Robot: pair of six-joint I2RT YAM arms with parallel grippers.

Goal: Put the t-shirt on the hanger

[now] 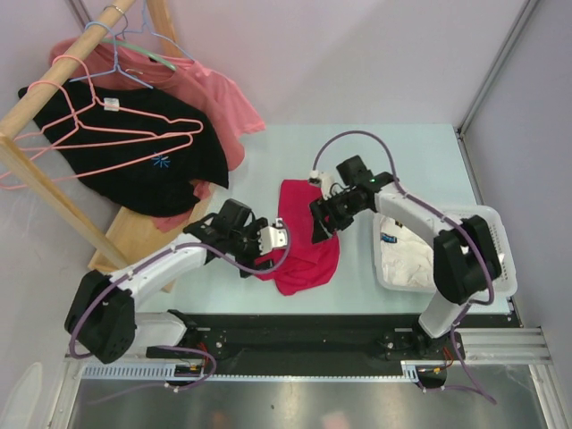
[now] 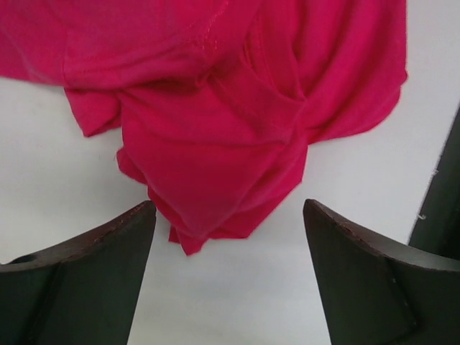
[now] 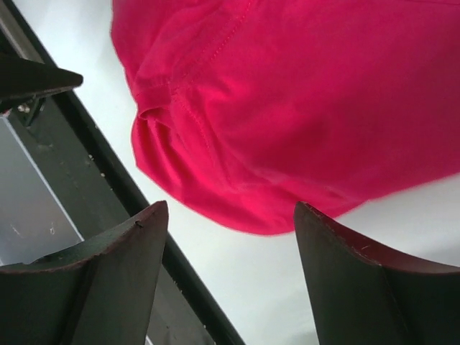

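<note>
A red t-shirt (image 1: 304, 264) lies crumpled on the pale table, folded over itself. My left gripper (image 1: 262, 257) is low at its left edge; in the left wrist view its open fingers (image 2: 93, 273) frame a bunched corner of the red cloth (image 2: 208, 172), with bare table below. My right gripper (image 1: 322, 228) hangs open above the shirt's right part; its fingers (image 3: 366, 287) show at the edge of the folded cloth (image 3: 302, 100). Pink hangers (image 1: 134, 134) hang on the wooden rack at the left.
The rack (image 1: 107, 241) holds a black shirt (image 1: 161, 179) and a pink shirt (image 1: 223, 98). A clear bin (image 1: 393, 277) with white clothes stands at the right. The back of the table is clear.
</note>
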